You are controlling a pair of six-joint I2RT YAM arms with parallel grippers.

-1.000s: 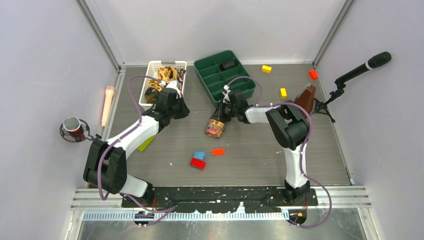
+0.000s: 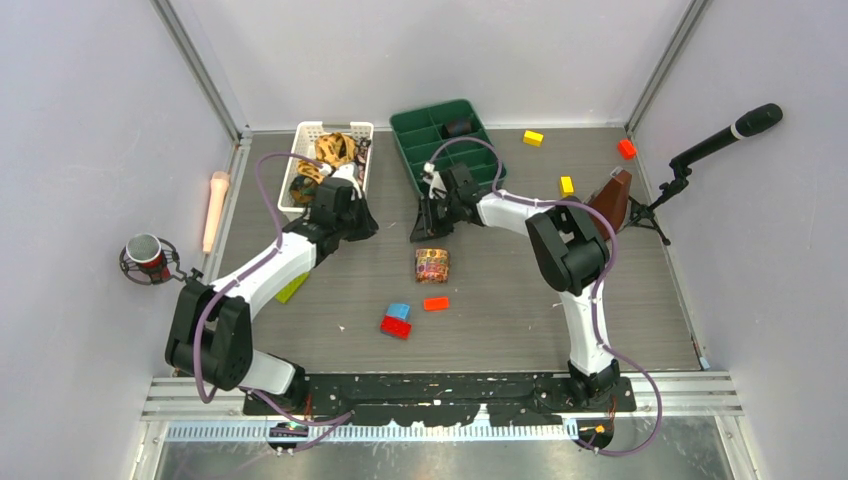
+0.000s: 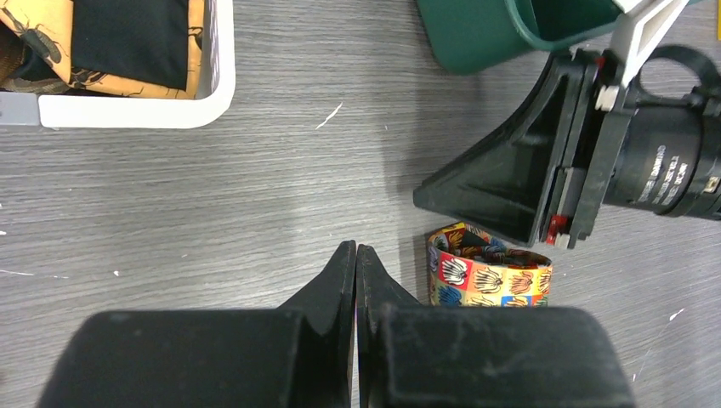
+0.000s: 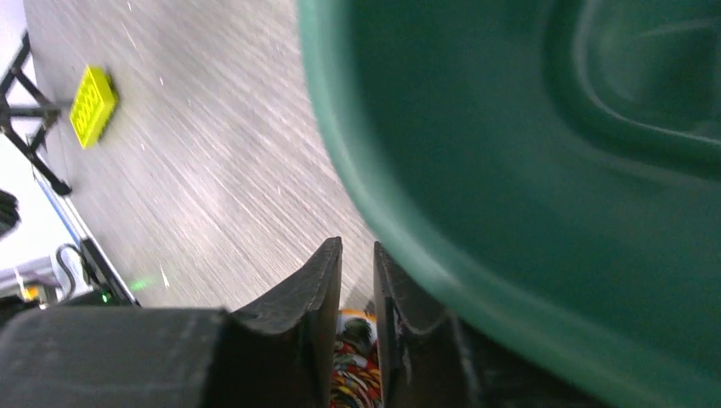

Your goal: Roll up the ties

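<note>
A folded patterned tie (image 2: 432, 266), colourful with small pictures, lies on the table in a loose loop whose top gapes in the left wrist view. Just behind it in the top view is my right gripper (image 2: 424, 232). In the right wrist view a narrow gap parts its fingers (image 4: 327, 285), and part of the tie (image 4: 355, 361) shows through that gap; nothing is gripped. My left gripper is shut over bare table, with nothing seen between its tips. More cloth, orange and black (image 2: 335, 150), lies in the white basket (image 2: 293, 178).
A green compartment tray (image 2: 415, 165) with a dark roll (image 2: 456, 128) inside stands close beside the right gripper. Nearer the front lie a blue block (image 2: 398, 311), a red block (image 2: 395, 328) and an orange block (image 2: 436, 304). Bare table separates the two grippers.
My right gripper has shifted left and slightly back, off the tie. The tie has turned from slanted to nearly straight. The left arm stays put.
</note>
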